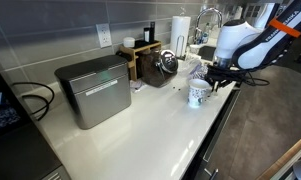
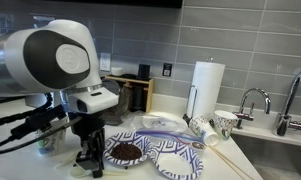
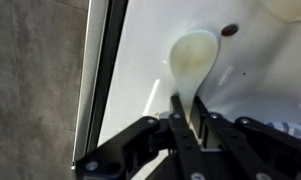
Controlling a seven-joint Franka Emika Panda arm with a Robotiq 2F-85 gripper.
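A pale, cream-coloured spoon (image 3: pixel 193 58) points away from my gripper in the wrist view. The fingers are shut on its narrow handle, and its bowl lies over the white counter. From the first exterior view, the gripper (image 1: pixel 218 80) is low over the counter's front edge, just beyond a patterned white cup (image 1: pixel 199 92). In the second exterior view the dark gripper (image 2: pixel 90 160) is at the counter, left of a plate (image 2: pixel 110 158) with dark brown bits on it; the spoon is hard to make out there.
A second blue-rimmed plate (image 2: pixel 193 172) is beside the first. Patterned cups (image 2: pixel 224 122) and a paper towel roll (image 2: pixel 206 85) stand near the sink. A small brown bit (image 3: pixel 229 30) lies near the spoon. The counter (image 1: pixel 140 140) is clear before the grey bin (image 1: pixel 98 92).
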